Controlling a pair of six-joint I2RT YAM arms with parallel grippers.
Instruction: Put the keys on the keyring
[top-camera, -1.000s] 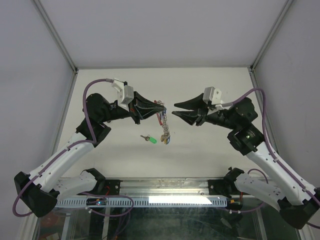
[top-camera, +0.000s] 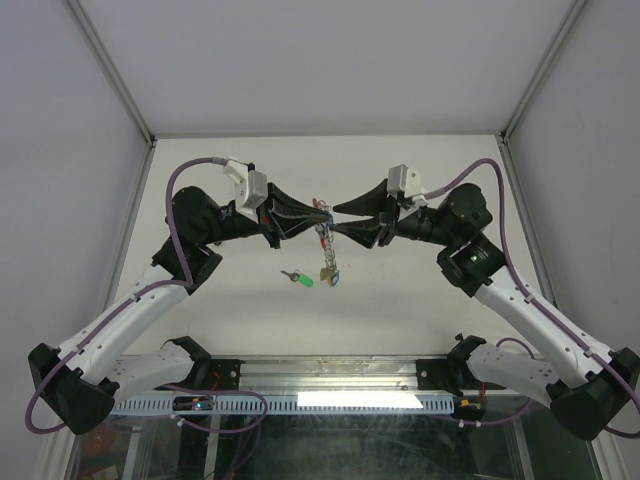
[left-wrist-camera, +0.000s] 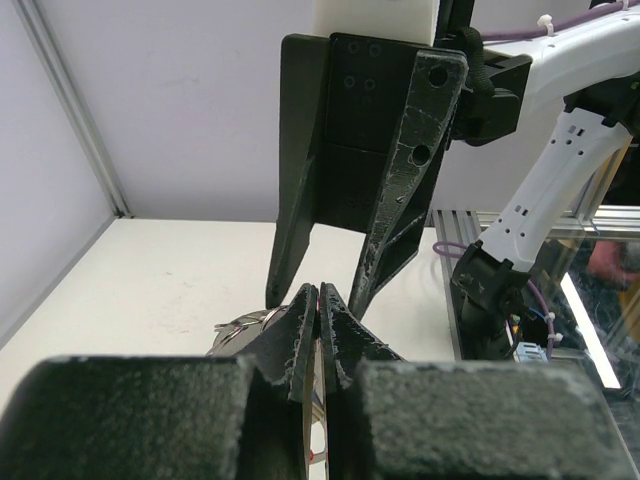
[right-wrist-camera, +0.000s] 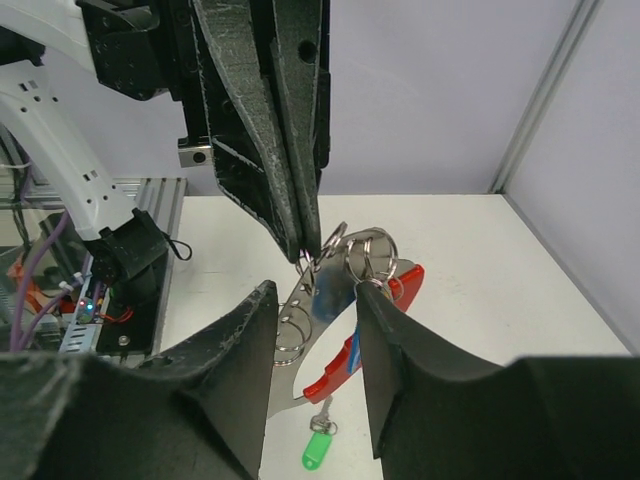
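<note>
My left gripper (top-camera: 318, 214) is shut at the top of a hanging bunch of metal rings, a flat metal piece and red and blue pieces (top-camera: 329, 255); in the right wrist view its tips meet a small ring at the bunch's top. My right gripper (top-camera: 334, 217) stands open close beside it, its two fingers around the upper part of the bunch (right-wrist-camera: 332, 290). A key with a green tag (top-camera: 305, 280) lies on the white table (top-camera: 400, 310); the same tag (right-wrist-camera: 316, 449) shows low in the right wrist view.
The table is mostly bare around the green-tagged key. Walls border it at the back and sides, and a metal rail (top-camera: 318, 370) runs along the front. Both arms reach in from the front corners.
My right gripper has moved left, closing up to the left gripper and the hanging bunch, which swings slightly. The left arm has stayed still.
</note>
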